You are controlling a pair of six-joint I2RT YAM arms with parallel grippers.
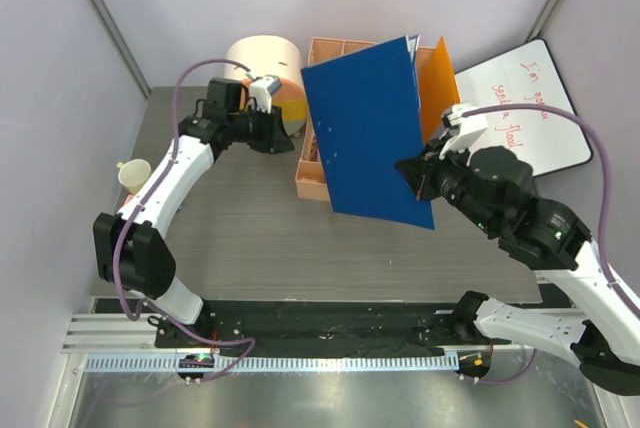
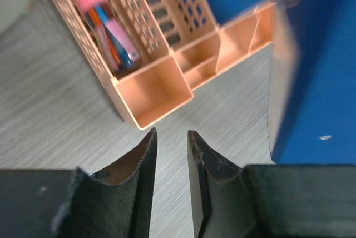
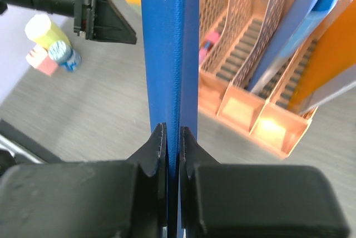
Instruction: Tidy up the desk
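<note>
A large blue folder point(image 1: 365, 133) is held upright over the desk, with my right gripper shut on its edge. It covers much of the peach desk organizer point(image 1: 312, 191) in the top view. Inside the organizer stand another blue folder point(image 3: 289, 29) and an orange folder point(image 1: 437, 88). Pens point(image 2: 114, 40) and a pink item lie in one compartment. My left gripper is part open left of the organizer, its fingers apart with nothing between them. In the left wrist view, the held folder fills the right side.
A whiteboard point(image 1: 525, 103) with red writing leans at the back right. A white and orange cylindrical object point(image 1: 265, 53) stands behind my left gripper. A cream cup point(image 1: 132, 174) sits at the left edge. The front of the desk point(image 1: 290, 258) is clear.
</note>
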